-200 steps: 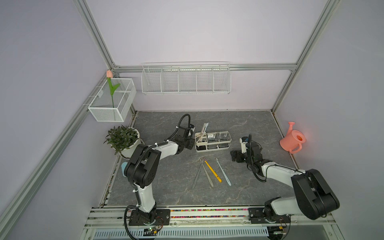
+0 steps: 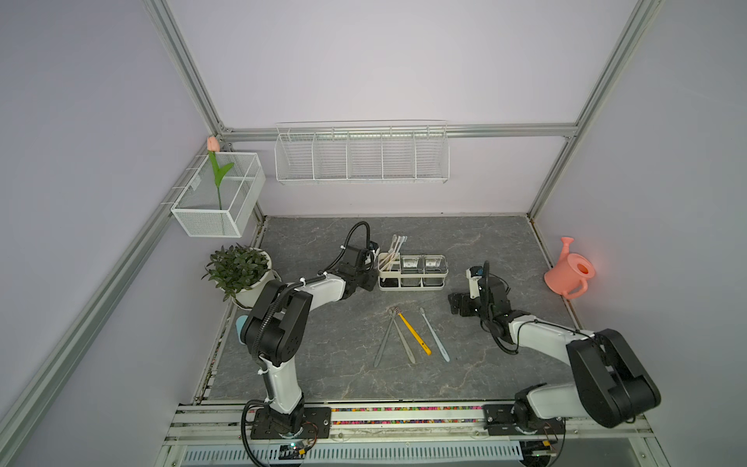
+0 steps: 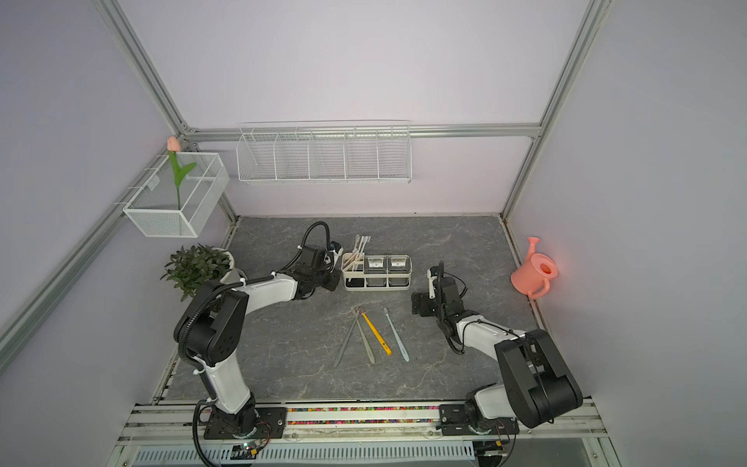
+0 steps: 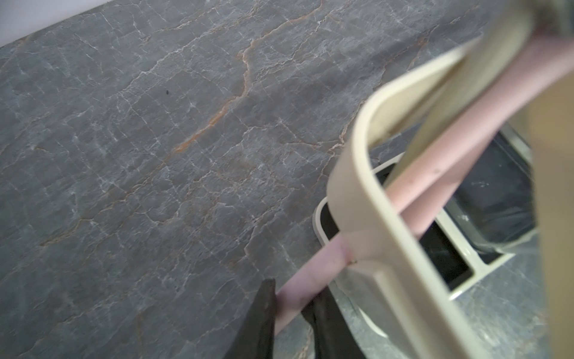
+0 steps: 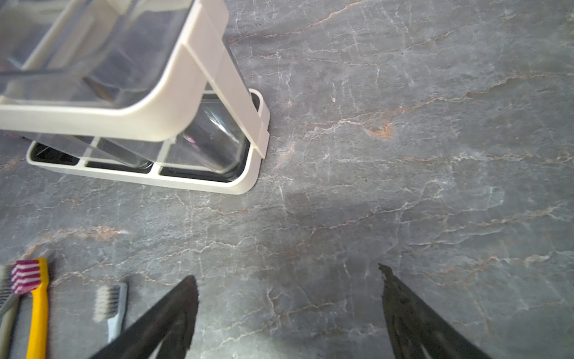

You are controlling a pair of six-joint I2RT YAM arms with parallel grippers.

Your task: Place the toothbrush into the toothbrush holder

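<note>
The cream toothbrush holder point(image 2: 412, 289) stands at the middle of the counter. Several toothbrushes point(image 2: 394, 247) lean in its left compartment, heads up. At its left end is my left gripper; a pink toothbrush handle point(image 4: 317, 269) sticks out past the holder's wall and runs down between its fingers. Whether they grip it or stand slightly apart from it cannot be told. My right gripper is wide open and empty, low, to the right of the holder. On the counter lie a yellow toothbrush point(image 2: 414, 334), a light blue one point(image 2: 434, 334) and two grey ones point(image 2: 404, 340).
Clear cups point(image 3: 398, 262) fill the holder's middle and right compartments. A potted plant point(image 2: 237, 268) stands at the left wall and a pink watering can point(image 2: 569, 272) at the right. The counter behind the holder is clear.
The holder has turned slightly and shifted a little back and left, and the brushes in it have leaned or shifted with it. Both arms look nearly still.
</note>
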